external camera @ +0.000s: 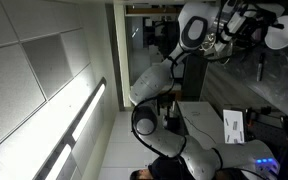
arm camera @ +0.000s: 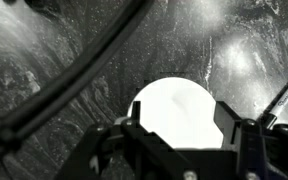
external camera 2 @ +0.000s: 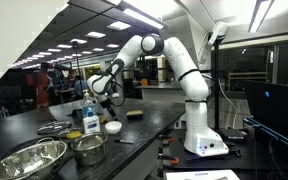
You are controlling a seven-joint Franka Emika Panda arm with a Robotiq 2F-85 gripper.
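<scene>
A white round dish (arm camera: pixel 177 108) fills the space between and beyond my fingertips in the wrist view. My gripper stands open, its two fingers apart on either side of the dish; whether they touch its edge cannot be told. From the side, the white dish (external camera 2: pixel 113 127) rests low by the counter with my gripper (external camera 2: pixel 111 101) above it. The same dish (external camera: pixel 283 33) shows at the upper right of exterior view 1, close to the arm's end.
A dark pen (arm camera: pixel 284 98) lies right of the dish. A clear bottle (external camera 2: pixel 91 117) with a blue label, a metal pot (external camera 2: pixel 89 151) and a steel colander (external camera 2: pixel 32 161) stand nearby. A brown object (external camera 2: pixel 135 114) is farther right.
</scene>
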